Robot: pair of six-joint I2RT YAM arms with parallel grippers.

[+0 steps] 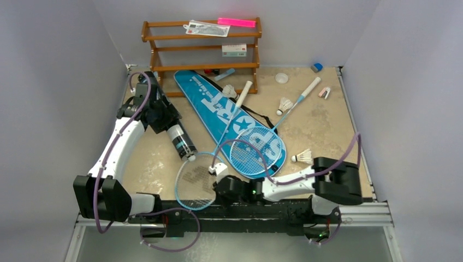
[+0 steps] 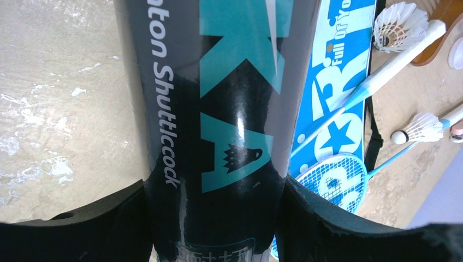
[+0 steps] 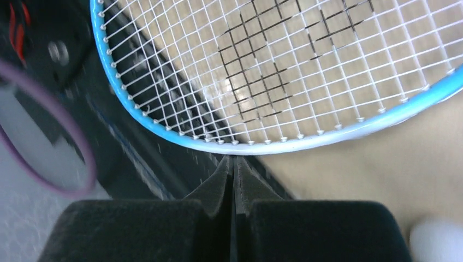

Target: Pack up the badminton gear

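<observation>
My left gripper is shut on a black and teal shuttlecock tube, which fills the middle of the left wrist view. A white cork shows at the tube's lower end. The near blue racket has its head at the front edge and its handle across the blue bag. At that racket's rim stands my right gripper, its fingers shut together with nothing showing between them. A second racket lies with its head on the bag. Shuttlecocks lie around.
Behind stands a wooden rack with a white box and a pink case. A small round dish and a blue block sit at the back right. Floor at the right is mostly clear.
</observation>
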